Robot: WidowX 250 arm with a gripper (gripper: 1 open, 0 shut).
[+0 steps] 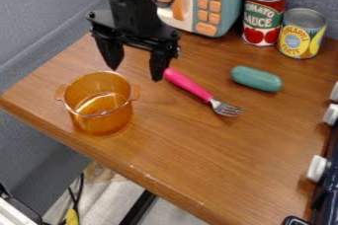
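The black gripper (134, 59) hangs above the wooden table (211, 175), open, its two fingers wide apart with nothing seen between them. It is behind and above an orange translucent pot (98, 111) at the left. A pink-handled fork (199, 95) lies to the right of the gripper, its tines toward the front right. A teal oblong object (256, 78) lies further right.
A red-labelled can (263, 22) and a yellow can (301, 38) stand at the back right, by a teal toy microwave (201, 7). A dark stove-like appliance (321, 194) lines the right edge. The front middle of the table is clear.
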